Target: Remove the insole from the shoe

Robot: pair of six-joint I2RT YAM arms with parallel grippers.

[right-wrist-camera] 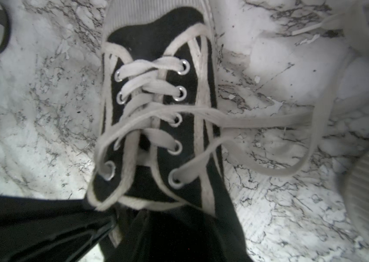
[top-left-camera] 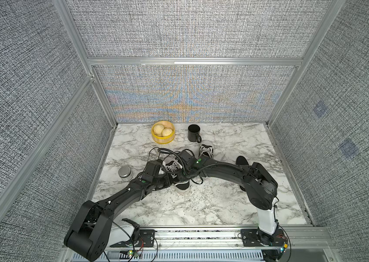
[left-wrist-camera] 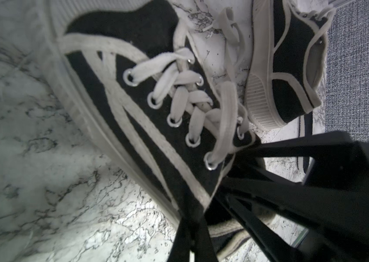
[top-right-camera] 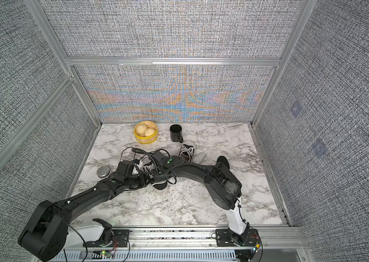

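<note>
A black-and-white laced shoe (top-left-camera: 172,165) lies near the table's middle, toe away from the robot and heel toward its base. My left gripper is shut, its tips against the shoe's side near the collar; whether fabric is pinched between them cannot be seen. From the other side, my right gripper reaches into the shoe's opening with its fingers (left-wrist-camera: 280,150) spread apart. The inside of the shoe is dark and covered by the gripper, so no insole shows there. A separate black insole (top-left-camera: 242,160) lies at the right, partly behind the right arm.
The second shoe (top-left-camera: 205,150) stands just beyond, with a loose lace (right-wrist-camera: 289,120) between the shoes. A black mug (top-left-camera: 194,132) and a bamboo steamer with buns (top-left-camera: 163,138) stand at the back. A round tin (top-left-camera: 124,171) sits at left. The front table is clear.
</note>
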